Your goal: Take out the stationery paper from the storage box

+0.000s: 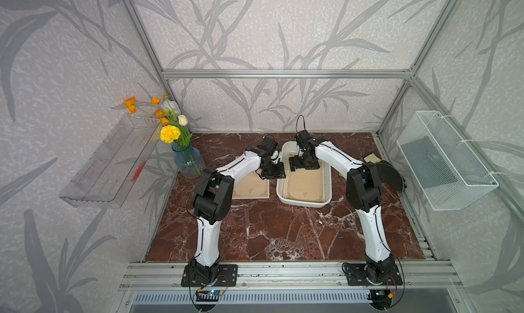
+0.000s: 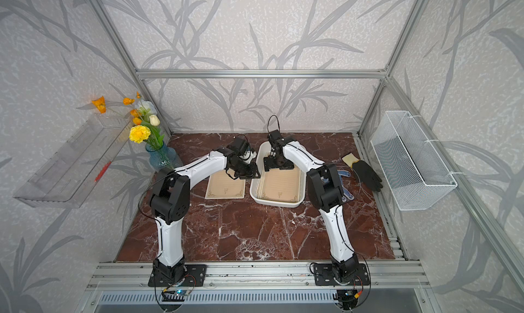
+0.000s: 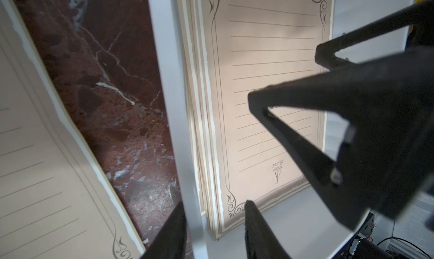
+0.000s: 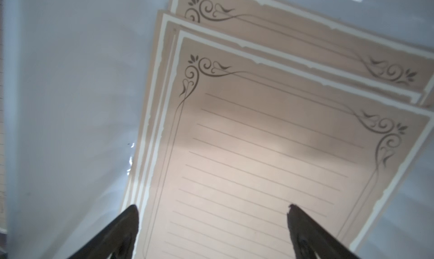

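A white storage box (image 1: 305,203) stands at the middle of the table, with a stack of beige lined stationery paper (image 1: 306,185) lying inside. More stationery paper (image 1: 251,188) lies flat on the table, left of the box. My left gripper is partly open at the box's left side; in the left wrist view the box's rim (image 3: 174,78) runs between its fingertips. Over the stack my right gripper stands open, its fingers (image 4: 119,234) wide apart with nothing held. In the right wrist view the stack's sheets (image 4: 262,150) are slightly offset from each other.
A blue glass vase with flowers (image 1: 188,161) stands at the back left. At the right lie a dark glove-like thing (image 2: 366,175) and blue items (image 2: 347,193), partly behind my right arm. Baskets hang on both side walls. The front of the table is clear.
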